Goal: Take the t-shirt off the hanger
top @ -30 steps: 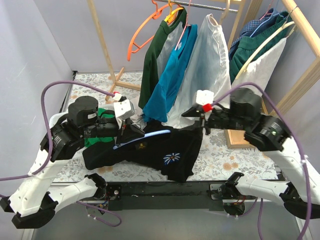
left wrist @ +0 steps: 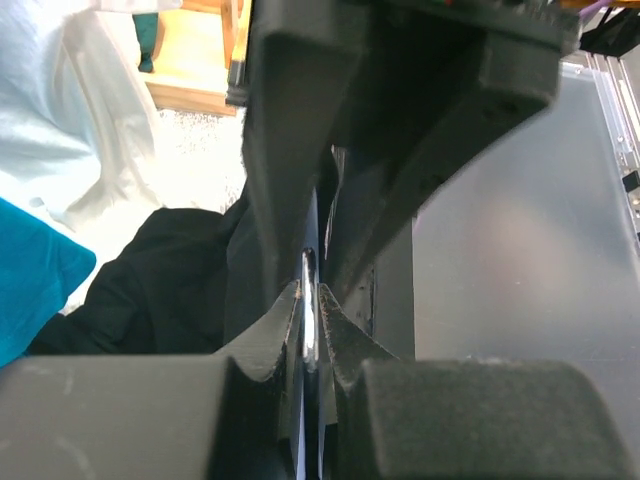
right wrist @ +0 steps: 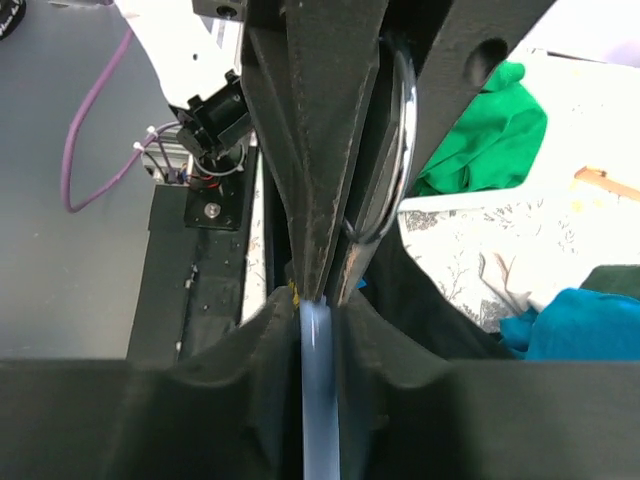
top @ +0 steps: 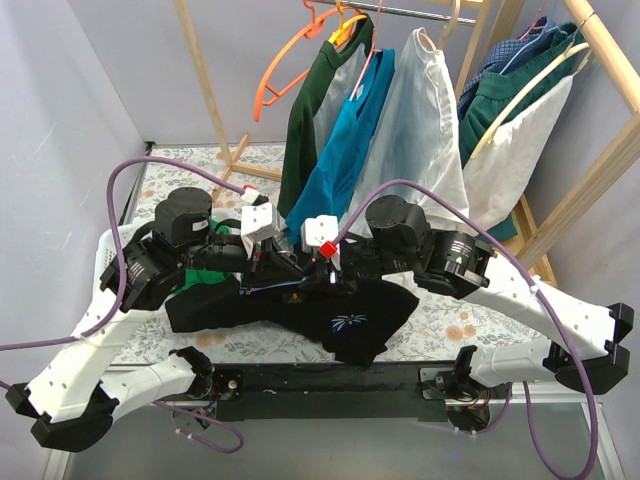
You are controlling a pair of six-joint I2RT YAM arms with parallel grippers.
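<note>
The black t shirt (top: 365,325), with a light blue flower print, lies flat on the patterned surface in the top view. At its neckline is the light blue hanger (top: 262,287), mostly covered by the grippers there. My left gripper is shut on the hanger near its metal hook. The hanger's blue bar (right wrist: 319,390) runs between the fingers of my right gripper, which are close together; whether they press on it does not show. Both grippers meet tip to tip over the collar. The hanger's hook (right wrist: 403,140) curves beside the left fingers.
Behind hang a teal garment (top: 340,140), a dark green one (top: 308,110) and a white one (top: 415,130) on the rack. A white basket (top: 103,250) with green cloth (top: 195,280) stands at the left. The shirt's front side is free.
My right gripper has let go of the shirt's right side and moved left to the hanger, beside the left gripper. The left gripper has shifted slightly right; the shirt's right edge has settled.
</note>
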